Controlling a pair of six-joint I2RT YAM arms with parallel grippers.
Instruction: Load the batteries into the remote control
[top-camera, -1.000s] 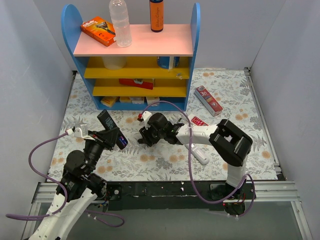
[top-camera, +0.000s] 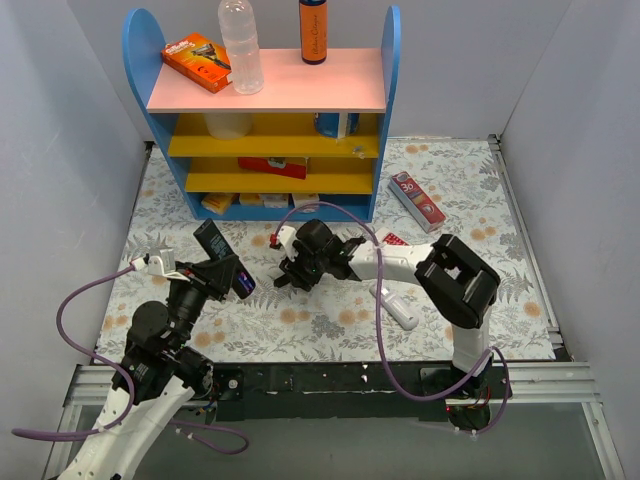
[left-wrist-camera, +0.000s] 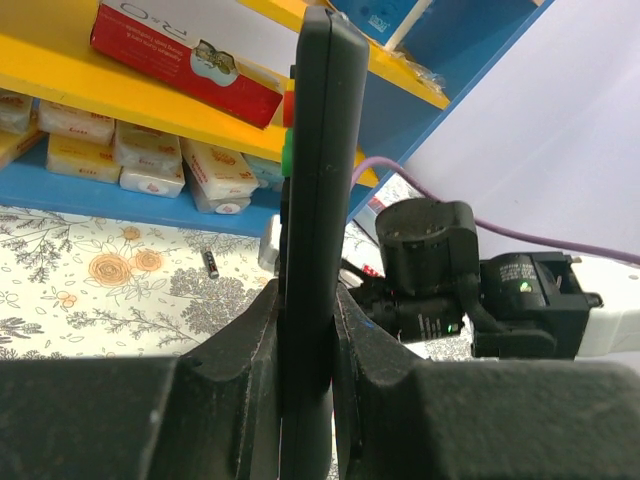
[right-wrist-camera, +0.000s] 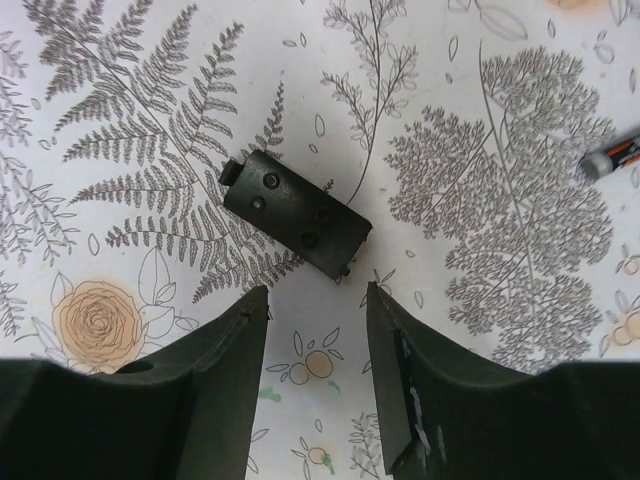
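Note:
My left gripper is shut on the dark remote control, held upright in the left wrist view. In the right wrist view a small black rectangular piece, likely the battery cover, lies on the patterned table below my right gripper, which is open with nothing between its fingers. Part of a battery shows at that view's right edge.
A shelf unit with boxes and bottles stands at the back. A red box, a red card and a white object lie to the right.
My right arm has shifted slightly over the last second, staying over the same area. My left arm holds still.

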